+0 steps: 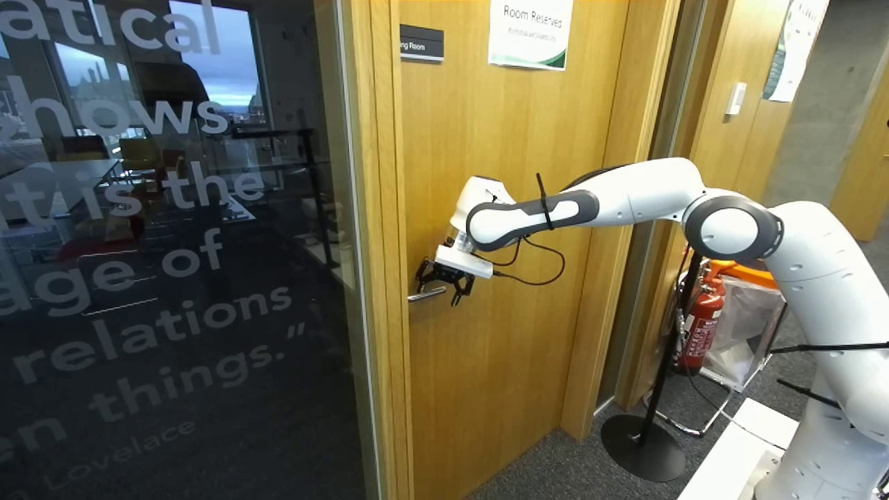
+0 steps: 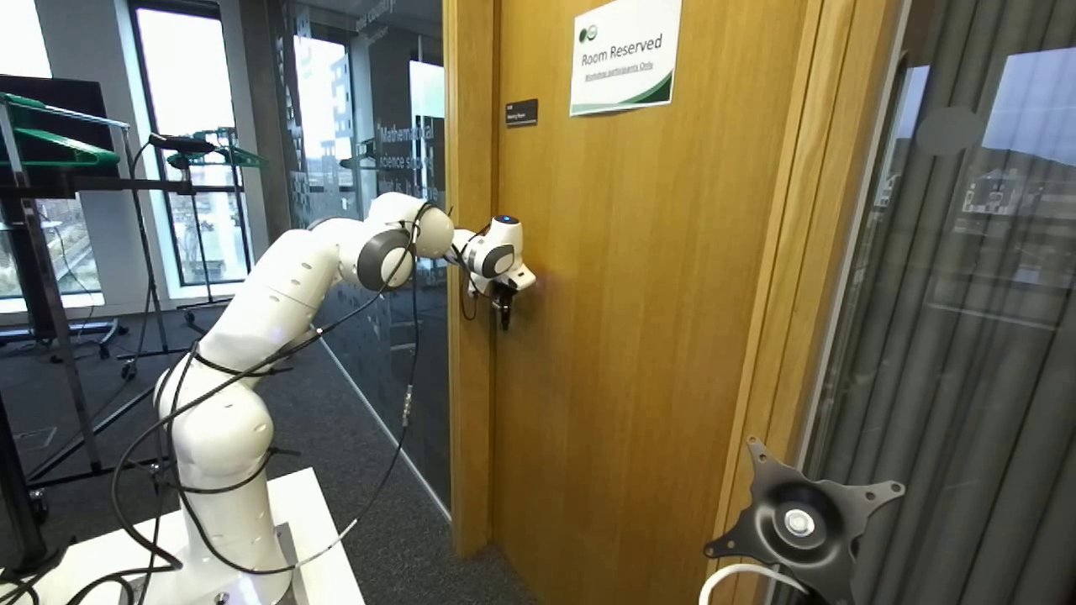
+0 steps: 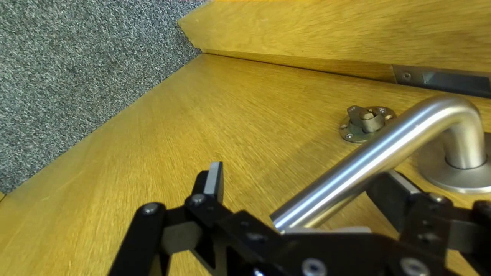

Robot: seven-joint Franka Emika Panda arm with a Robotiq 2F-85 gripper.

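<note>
A brushed-metal lever handle [image 3: 368, 165] juts from the wooden door [image 3: 184, 133], which appears shut in its frame. In the wrist view my gripper is open, its fingers wide apart on either side of the lever's free end. The right finger [image 3: 391, 195] is partly hidden by the lever; whether they touch I cannot tell. The left finger [image 3: 214, 181] is clear of the lever, in front of bare door. In exterior view 1 the gripper [image 1: 442, 283] is at the handle [image 1: 427, 293]. Exterior view 2 does not show the lever clearly.
A small thumb-turn lock [image 3: 366, 122] sits beside the lever, near the door frame [image 3: 345, 32]. Glass panelling [image 1: 208, 375] flanks the door on the left. A black stand base [image 1: 643, 446] and a red fire extinguisher [image 1: 700, 329] stand to the right.
</note>
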